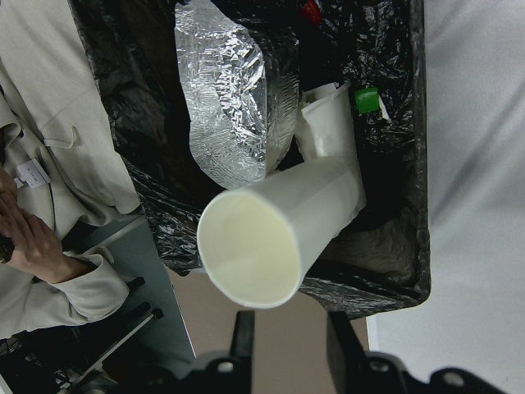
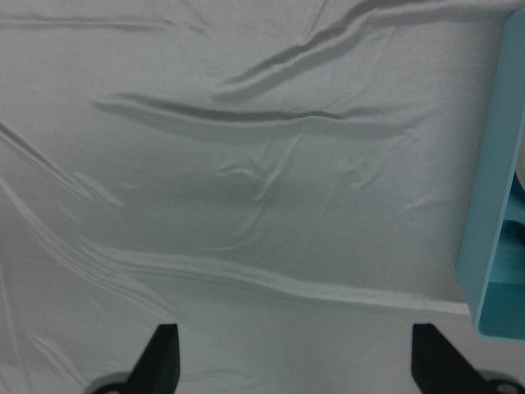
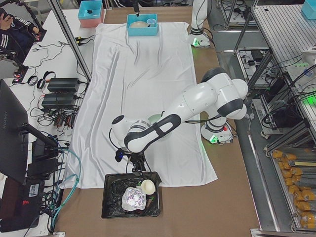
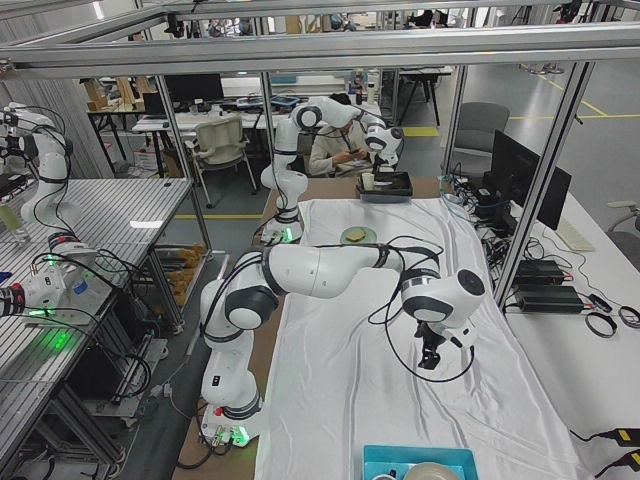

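Observation:
A white paper cup (image 1: pixel 324 197) is over the black-lined tray (image 3: pixel 109 197), beside crumpled foil (image 1: pixel 221 98) and white paper (image 1: pixel 328 115). My left gripper hangs above the tray, the cup's rim just beyond its fingertips, which stand partly apart; whether they grip it is unclear. My right gripper is open with nothing between its fingers, over the white cloth beside a blue box (image 2: pixel 484 230).
A green plate (image 4: pixel 358 234) lies on the cloth, partly hidden by the left arm in the left camera. A person sits beyond the tray. The middle of the cloth is clear.

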